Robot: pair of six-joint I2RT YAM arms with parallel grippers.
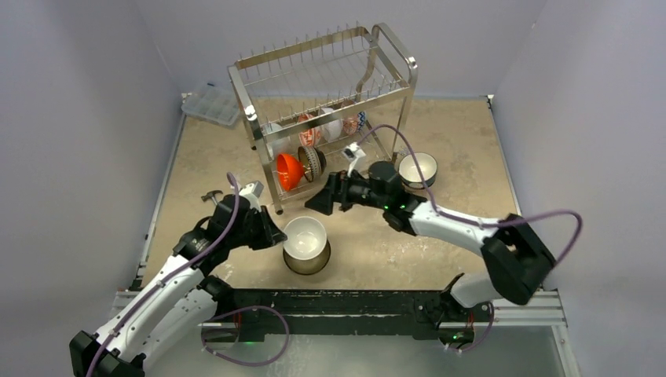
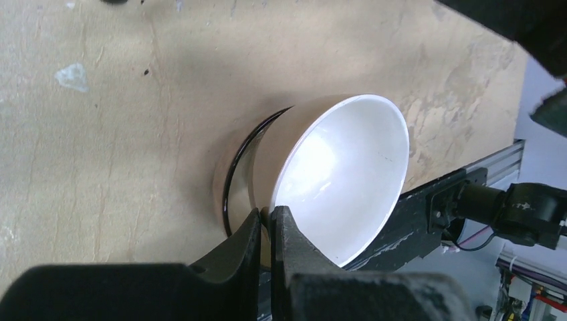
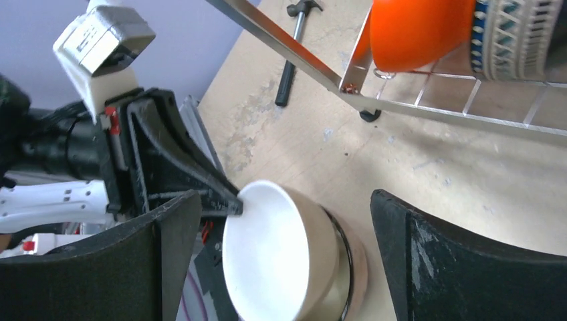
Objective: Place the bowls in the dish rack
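Observation:
My left gripper is shut on the rim of a white bowl (image 2: 344,174), which tilts out of a second bowl (image 2: 234,167) with a dark rim standing on the table. My right gripper (image 1: 323,206) is open and empty, just in front of the dish rack (image 1: 330,122). On the rack's lower level are an orange bowl (image 1: 289,171), a dark patterned bowl (image 1: 312,162) and several more bowls behind them. Another white bowl (image 1: 418,169) with a dark outside stands on the table right of the rack, partly behind the right arm.
A hammer (image 3: 294,53) lies left of the rack, and a clear plastic box (image 1: 212,104) sits at the back left. The rack's front leg (image 3: 354,83) is close to both grippers. Bare table lies at the front right.

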